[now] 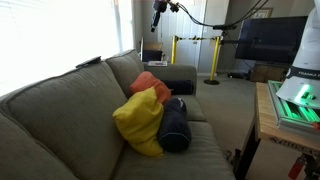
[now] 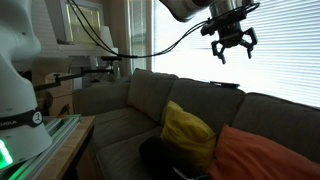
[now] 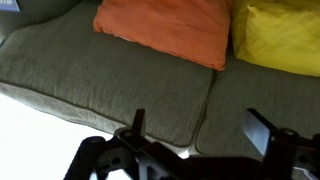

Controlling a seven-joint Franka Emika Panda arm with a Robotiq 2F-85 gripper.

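Observation:
A yellow pillow [image 1: 140, 122] leans on the grey sofa beside a dark blue pillow [image 1: 174, 126]. Behind them sits an orange-red pillow [image 1: 146, 84]. In exterior view 2 the yellow pillow [image 2: 187, 138] stands between the dark pillow [image 2: 163, 158] and the orange-red one [image 2: 262, 156]. My gripper [image 2: 233, 52] hangs high above the sofa, well clear of all the pillows. Its fingers are spread, with nothing between them. Seen from the wrist, the orange pillow [image 3: 170, 24] and the yellow pillow [image 3: 280, 36] lie at the top edge, beyond my open gripper.
The sofa seat [image 3: 110, 82] has a bare stretch below the pillows in the wrist view. A dark flat object [image 1: 88, 62] rests on the sofa back. A wooden table [image 1: 270, 125] stands on the right. Yellow posts [image 1: 174, 50] rise at the back.

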